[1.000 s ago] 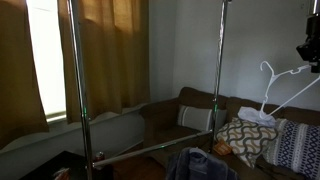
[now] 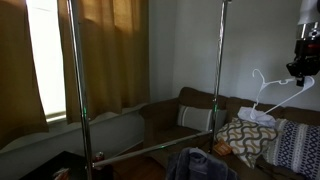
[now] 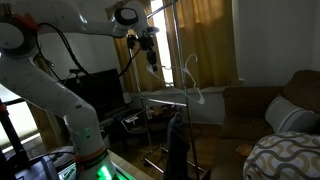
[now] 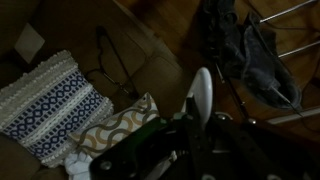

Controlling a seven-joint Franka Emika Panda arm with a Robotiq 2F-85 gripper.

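A white hanger (image 2: 283,99) hangs in the air at the right of exterior view 1, its hook pointing left. My gripper (image 2: 299,72) is shut on it, above the sofa in that view. In exterior view 2 the white hanger (image 3: 196,96) shows near the rack's upright. From the wrist, a pale piece of the hanger (image 4: 203,94) rises out of my gripper; the dark fingers are hard to make out. A dark garment (image 2: 198,165) hangs low at the metal rack (image 2: 219,70).
The sofa (image 2: 190,113) stands behind the rack, with a patterned cushion (image 2: 246,137) and a blue-and-white one (image 2: 297,148). Yellow curtains (image 2: 112,55) flank the window. Rack uprights and a lower bar cross the space.
Over the last second my gripper and the hanger have moved left and a little down in exterior view 1.
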